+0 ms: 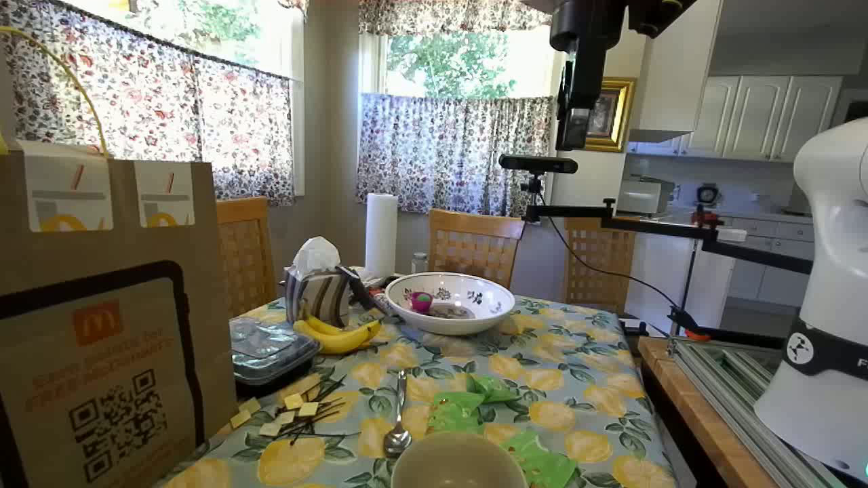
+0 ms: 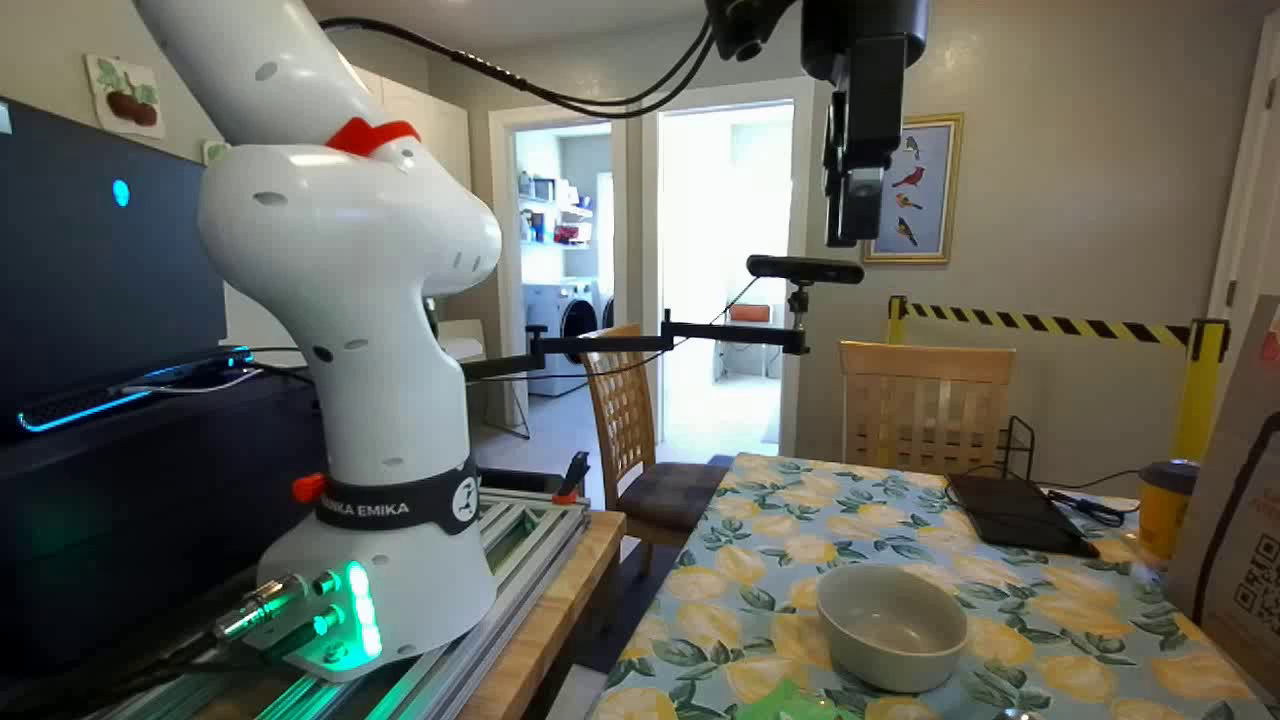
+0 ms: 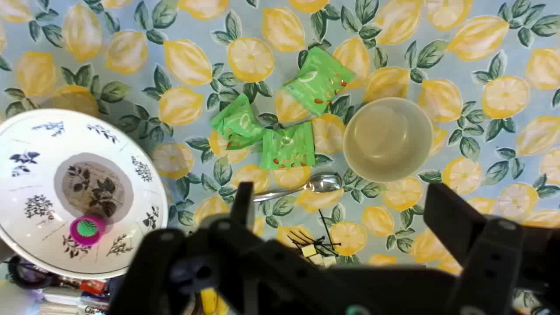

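My gripper is open high above the table, its fingers wide apart and nothing held between them. In the wrist view, a silver spoon (image 3: 324, 183) lies on the cloth. Beside it stands an empty beige bowl (image 3: 388, 139). Three green snack packets (image 3: 288, 147) rest close together near the bowl. At the left, a large white floral bowl (image 3: 31, 173) contains a small pink cup with a green bristly inside (image 3: 87, 229). Cream squares and dark sticks (image 3: 313, 251) lie partly hidden behind the gripper.
Bananas (image 1: 338, 335), a tissue box (image 1: 317, 297), a clear-lidded container (image 1: 272, 351) and a tall McDonald's bag (image 1: 122, 325) line the table's left side. A camera arm (image 1: 651, 219) extends beyond the table's right edge. In the wrist view, open cloth lies to the right of the beige bowl (image 2: 894, 630).
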